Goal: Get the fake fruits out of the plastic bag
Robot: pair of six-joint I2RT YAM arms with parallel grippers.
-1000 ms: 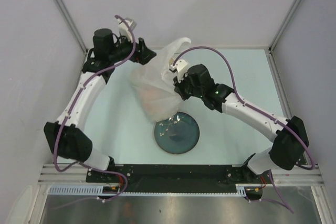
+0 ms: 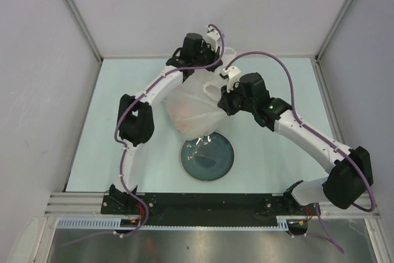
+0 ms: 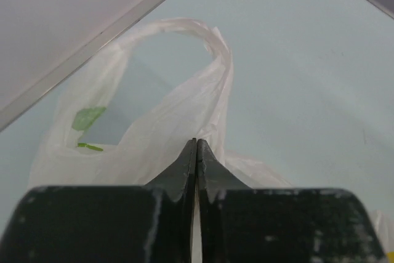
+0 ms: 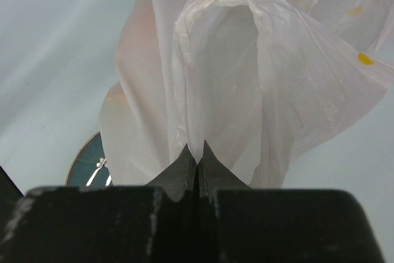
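Observation:
A white translucent plastic bag (image 2: 191, 109) spans the middle, with pinkish shapes faintly showing inside in the top view. My left gripper (image 2: 215, 66) is at its upper part, shut on nothing, just over the bag's handle (image 3: 203, 109). My right gripper (image 2: 226, 108) is shut on a strand of the bag (image 4: 196, 121), lower and to the right. The fruits themselves are hidden by the plastic; small yellow spots show on it in the right wrist view.
A dark teal round plate (image 2: 206, 164) lies in front of the bag. The table (image 2: 289, 170) is clear at left and right, bordered by walls and metal rails.
My left gripper moved rightward to the bag's upper part and shut. My right gripper moved a little to the right, carrying the bag's strand with it.

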